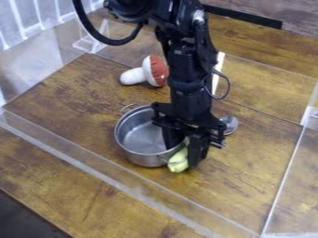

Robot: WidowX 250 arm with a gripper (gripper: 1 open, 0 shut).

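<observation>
My black gripper (189,138) is low over the right rim of a steel pot (139,147), its fingers around a pale yellow-green object (179,163) at the pot's right side. It appears shut on that object, whose upper part is hidden by the fingers. The pot stands on the wooden table.
A red-and-white toy (152,71) lies behind the pot to the left. A metal utensil (230,125) rests right of the gripper, and a white object (218,62) is behind the arm. Clear panels edge the table (74,93); its left part is bare.
</observation>
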